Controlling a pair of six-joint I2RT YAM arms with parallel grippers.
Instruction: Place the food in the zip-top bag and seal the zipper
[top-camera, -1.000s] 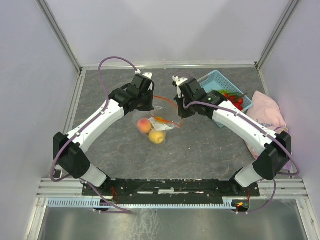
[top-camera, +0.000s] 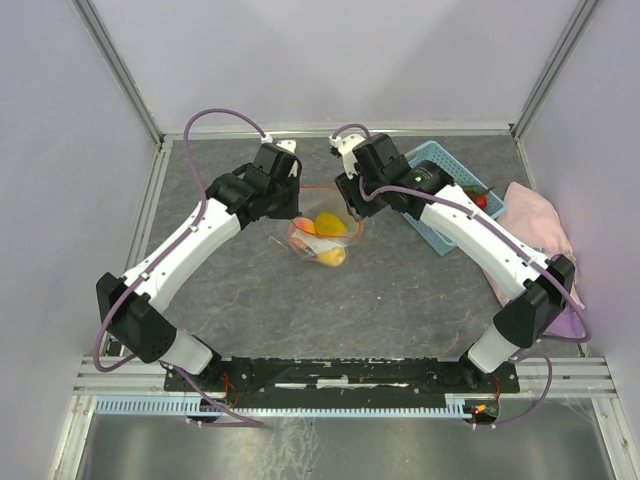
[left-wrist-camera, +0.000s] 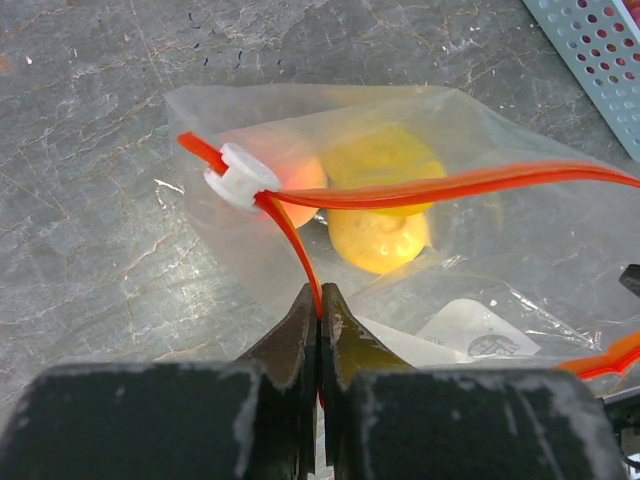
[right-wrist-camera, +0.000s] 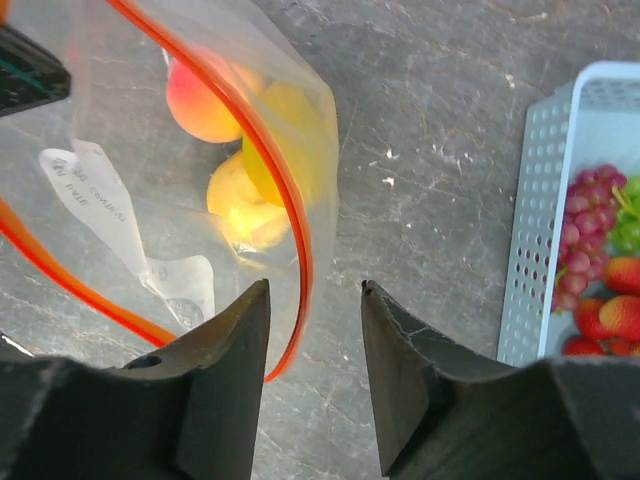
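Observation:
The zip top bag (left-wrist-camera: 250, 260) with orange zipper and white slider (left-wrist-camera: 242, 180) holds a peach (right-wrist-camera: 200, 100), a yellow fruit (left-wrist-camera: 370, 155) and a round yellow fruit (left-wrist-camera: 375, 245). My left gripper is shut on the orange zipper edge near the slider's side, holding the bag up. My right gripper stands part open in the right wrist view, the bag's orange rim beside its left finger, running between the fingers.
A blue perforated basket (right-wrist-camera: 535, 230) with grapes (right-wrist-camera: 585, 220), red fruits and greens stands to the right. A pink cloth bag (top-camera: 530, 220) lies at the far right. The grey table is clear at front and left.
The fruit in the bag has swung and shifted. The right gripper has come off the bag's edge and opened, moving slightly up and left. The left gripper has moved slightly left.

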